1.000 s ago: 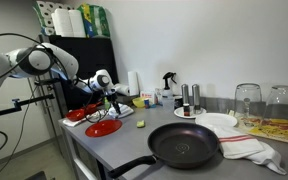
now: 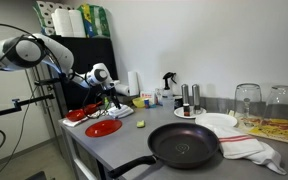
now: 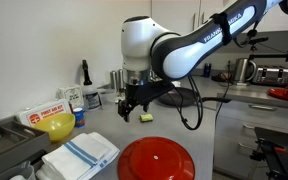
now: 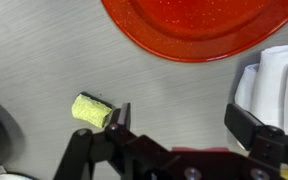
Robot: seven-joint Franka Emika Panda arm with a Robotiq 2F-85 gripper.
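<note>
My gripper stands open over the grey counter, its two dark fingers wide apart with bare surface between them. In the wrist view a yellow-green sponge [image 4: 91,110] lies just beyond the left finger, not between the fingers. A red plate [image 4: 199,22] is at the top of that view, and a folded white towel [image 4: 274,92] lies by the right finger. In exterior view 2 the gripper [image 3: 138,90] hangs above the counter, behind the red plate [image 3: 156,158] and near the sponge [image 3: 145,118].
A black frying pan [image 2: 183,144] rests on the nearer counter, with a striped cloth [image 2: 252,149] and a white plate [image 2: 218,120] beyond it. A yellow bowl [image 3: 56,124] stands behind the towel [image 3: 81,155]. Glass jars [image 2: 248,99] line the wall. Counter around the sponge is clear.
The arm and gripper have risen slightly in exterior view 1. The objects on the counter look unmoved.
</note>
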